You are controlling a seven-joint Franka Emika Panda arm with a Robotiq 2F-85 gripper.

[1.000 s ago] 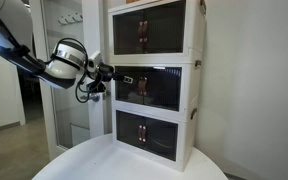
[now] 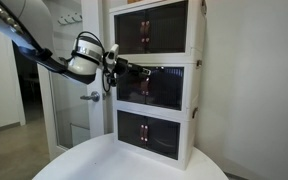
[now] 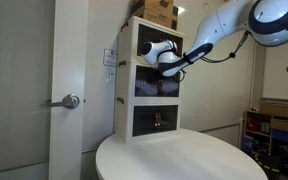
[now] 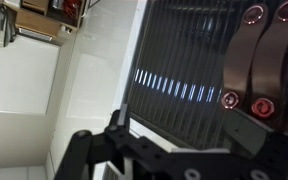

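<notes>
A white three-tier cabinet [image 2: 189, 95] with dark ribbed doors stands on the round white table [image 2: 134, 163]. My gripper [image 2: 144, 71] is in front of the upper part of the middle tier's doors [image 2: 166, 88]. In the wrist view two brown strap handles [image 4: 241, 62] with copper-coloured studs hang side by side on the dark door. There my gripper looks open, its fingers spread apart. The right finger lies near the lower ends of the straps, overlapping them in view; contact cannot be judged. Nothing shows between the fingers.
Closed doors [image 2: 149, 133] with brown handles front the lower tier, and similar doors [image 2: 164, 28] front the top one. Brown boxes [image 3: 156, 12] sit on top of the cabinet. A room door with a metal handle [image 3: 70, 101] stands to one side. The tabletop is otherwise clear.
My gripper has moved right and slightly up across the middle tier's front. The cabinet doors look unchanged.
</notes>
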